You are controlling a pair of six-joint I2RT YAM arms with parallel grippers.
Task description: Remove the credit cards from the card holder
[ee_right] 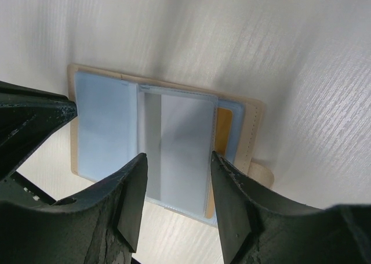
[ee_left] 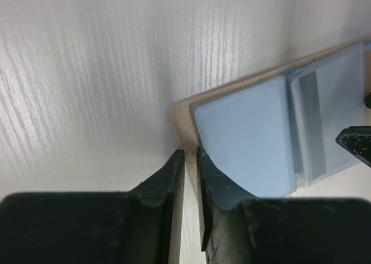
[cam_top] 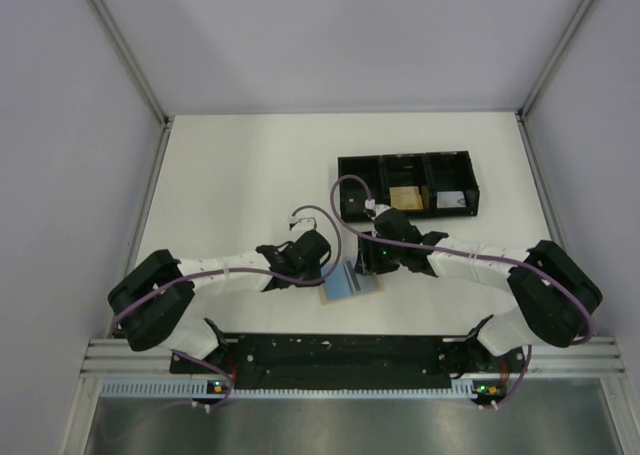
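The open card holder (cam_top: 340, 285) lies flat on the white table, a tan case with pale blue-grey panels (ee_left: 243, 130). In the right wrist view an orange card (ee_right: 223, 130) shows at its right side, among layered sleeves. My left gripper is at the holder's left edge, fingertips close together on that edge; whether the edge is between them is unclear. My right gripper is open over the right part, one fingertip beside the orange card, the other on or over the panel.
A black compartment box (cam_top: 370, 170) with tan and white items in its sections stands behind the arms at back right. The table is clear at back left (cam_top: 240, 165).
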